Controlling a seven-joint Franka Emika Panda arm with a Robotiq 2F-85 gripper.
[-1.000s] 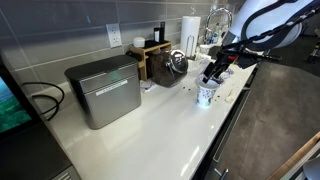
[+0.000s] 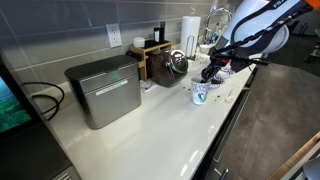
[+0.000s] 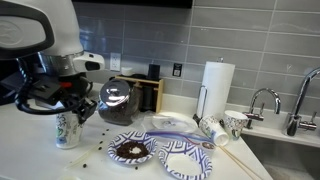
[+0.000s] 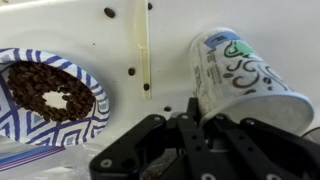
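A white cup with a dark swirl pattern and a blue-green patch [image 4: 235, 65] is held at its rim by my gripper, which is shut on it. In the second exterior view the cup [image 3: 68, 130] appears roughly upright below the gripper, low at the counter; whether its base touches is unclear. Exterior view 1 has the cup [image 2: 200, 93] near the coffee jar. Part of its rim is hidden by the fingers. A blue-patterned bowl with coffee beans [image 4: 50, 98] lies to the left in the wrist view.
Loose beans and a thin pale stick [image 4: 144, 45] lie on the counter. An empty patterned plate [image 3: 184, 160], more cups [image 3: 235, 122] and a paper towel roll [image 3: 216, 90] are nearby. A metal toaster-like box [image 2: 105, 90] stands by the wall; the front-left counter is clear.
In exterior view 1 the gripper has shifted slightly down and the cup slightly left.
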